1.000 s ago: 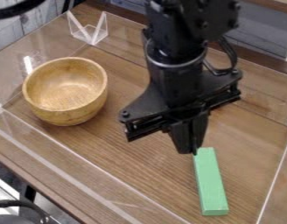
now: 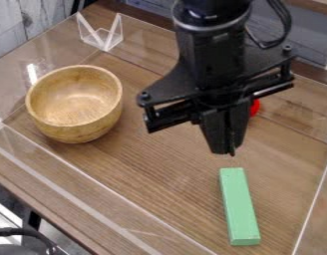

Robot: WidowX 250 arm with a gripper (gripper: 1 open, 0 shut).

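A large black gripper (image 2: 230,134) fills the upper middle of the camera view, raised above the wooden table, its fingertips pointing down toward the front; how far apart they are is unclear. A mint-green bar (image 2: 238,205) lies flat at the front right, below the gripper. A tan wooden bowl (image 2: 75,103) sits at the left. A red object (image 2: 254,107) shows behind the gripper at the right, mostly hidden.
A clear plastic holder (image 2: 101,30) stands at the back left. The middle front of the table (image 2: 140,189) is bare. The table's edge runs along the lower left.
The gripper has risen and looms larger, moving away from the green bar, whose top end is now clear of it. The bowl and bar have stayed put.
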